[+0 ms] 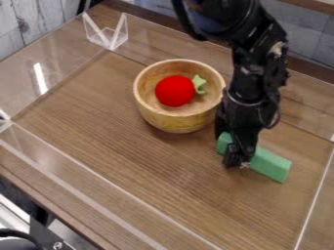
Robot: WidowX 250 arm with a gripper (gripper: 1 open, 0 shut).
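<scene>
My black gripper (236, 151) reaches down from the upper right onto a green block (271, 165), which lies tilted on the wooden table just right of the bowl. The fingertips are at the block's left end, which is partly hidden behind them; whether they are closed on it is unclear. A wooden bowl (170, 115) holds a red ball (175, 90) and a small green piece at its right side.
The wooden table (92, 156) is clear on the left and in the front. A clear plastic object (102, 31) stands at the back left. A dark cable lies at the lower left corner.
</scene>
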